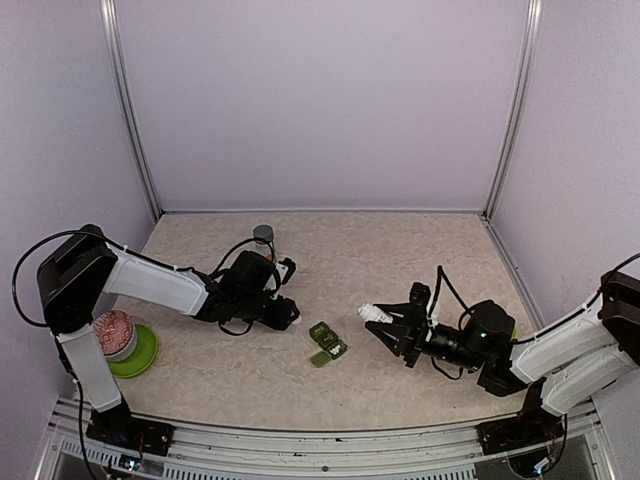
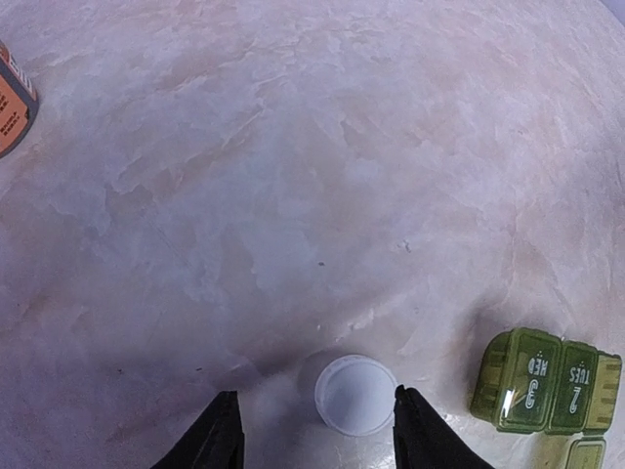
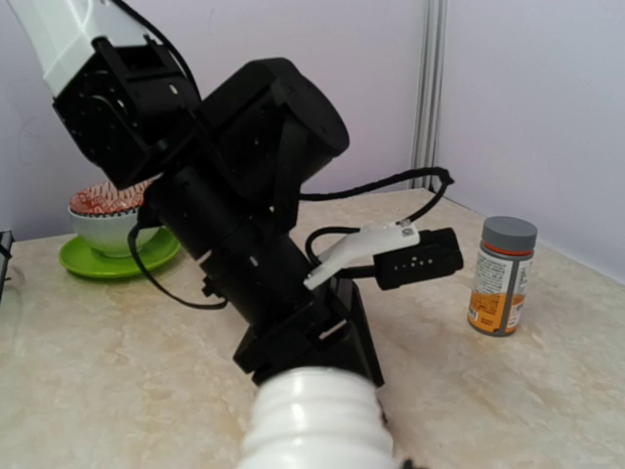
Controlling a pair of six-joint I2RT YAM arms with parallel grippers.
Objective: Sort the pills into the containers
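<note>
A white round cap (image 2: pixel 356 396) lies flat on the table in the left wrist view. My left gripper stands open there, one finger (image 2: pixel 418 430) close to the cap's right edge and the other clear of its left. In the top view, my right gripper (image 1: pixel 392 320) is shut on a white bottle (image 1: pixel 374 313), held tilted above the table; its ridged, uncapped neck (image 3: pixel 317 410) fills the bottom of the right wrist view. Between the arms sits the green pill organizer (image 1: pixel 326 338), day lettering on its lids and small white bits at one compartment. No loose pills can be made out.
Behind the left arm stands a grey-capped bottle with an orange label (image 3: pixel 501 278). At far left, a bowl of pink-red contents (image 1: pixel 115 332) rests on a green plate (image 1: pixel 148 350). The back right of the table is bare.
</note>
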